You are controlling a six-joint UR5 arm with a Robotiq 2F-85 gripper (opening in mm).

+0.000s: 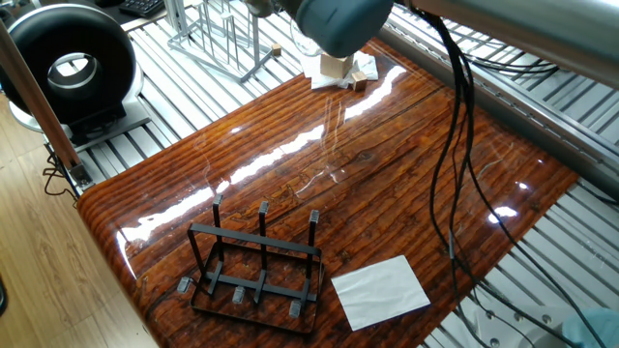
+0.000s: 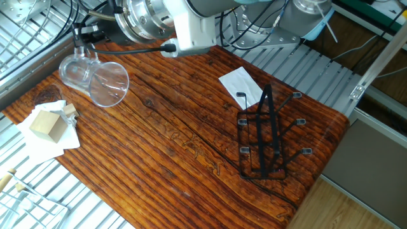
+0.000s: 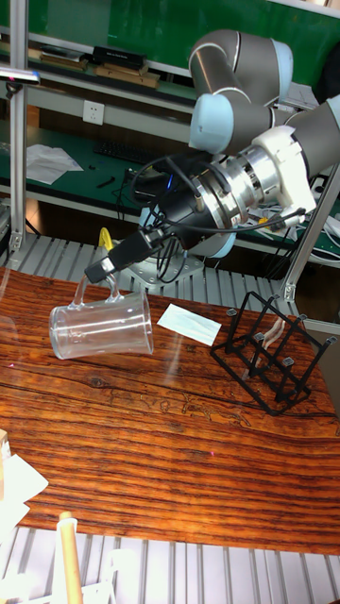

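A clear glass mug [image 3: 101,327] lies on its side in the air above the wooden table, its handle turned up toward the arm. My black gripper [image 3: 98,271] is shut on that handle in the third exterior view. From the second exterior view, the mug [image 2: 108,84] shows its round mouth facing the table's middle, with the gripper [image 2: 82,39] behind it at the handle. The arm hides most of the mug in the first exterior view. Toward the other end of the table stands a black wire rack [image 1: 256,280] with several upright prongs, apart from the mug.
A white sheet [image 1: 381,292] lies flat beside the rack. Wooden blocks [image 2: 48,126] rest on white paper at the table's corner, near the mug. Beyond the table edge is a grey wire rack [image 1: 227,48]. The wooden table's middle [image 2: 172,133] is clear.
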